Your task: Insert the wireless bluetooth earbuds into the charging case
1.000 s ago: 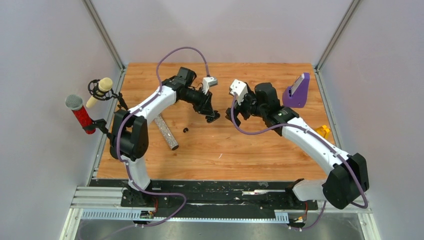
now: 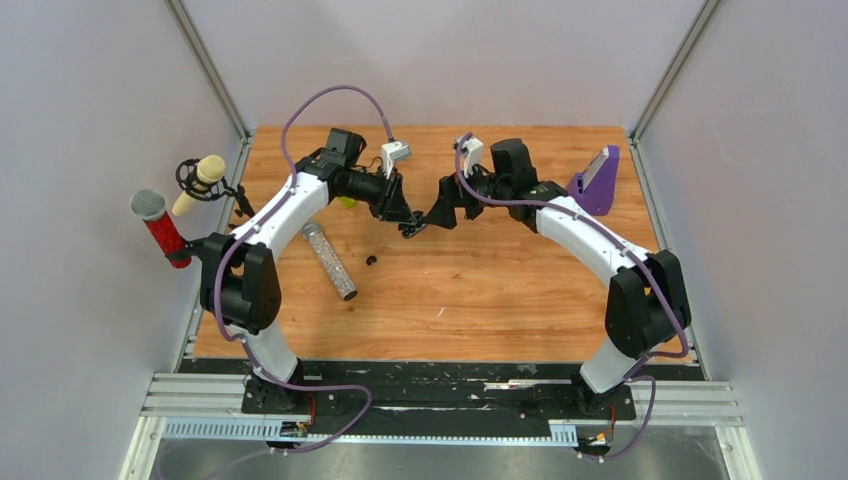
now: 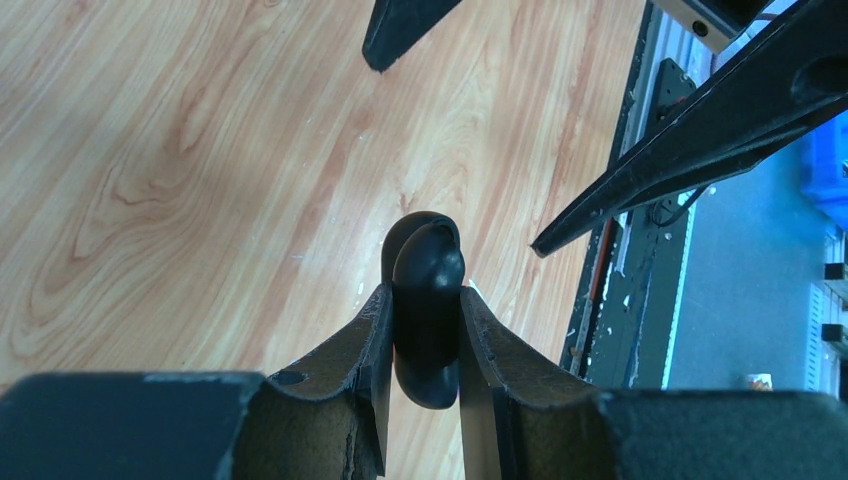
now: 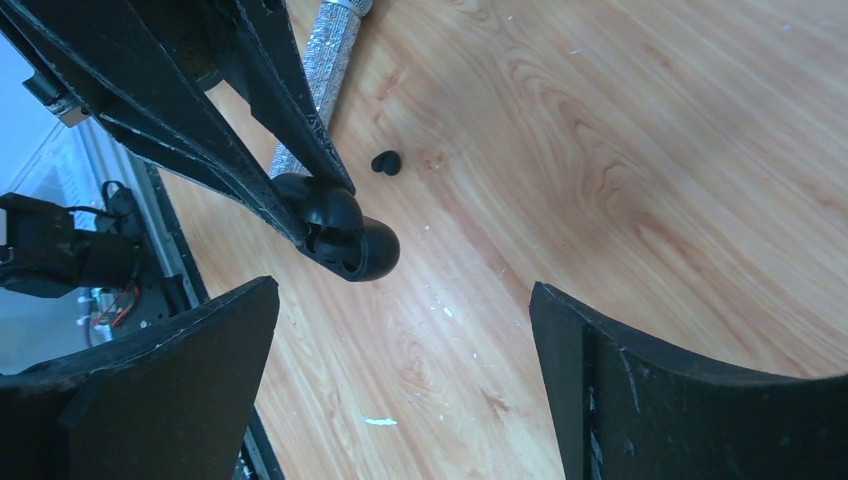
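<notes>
My left gripper is shut on a glossy black charging case, seen from its side in the left wrist view. In the right wrist view the case appears with its lid raised, though its inside is mostly unclear. My right gripper stands open close to the case, nothing between its fingers; the top view shows the two grippers nearly meeting over the table's middle. A small black earbud lies on the table to the front left of the case, also visible as a dark speck below the left gripper in the top view.
A silver glitter tube lies on the left of the wooden table. A purple stand is at the back right, and something yellow-green is partly behind the left arm. The front middle and right are clear.
My left gripper has shifted left with the case. My right arm has swung toward the middle, bringing its open gripper close to the case.
</notes>
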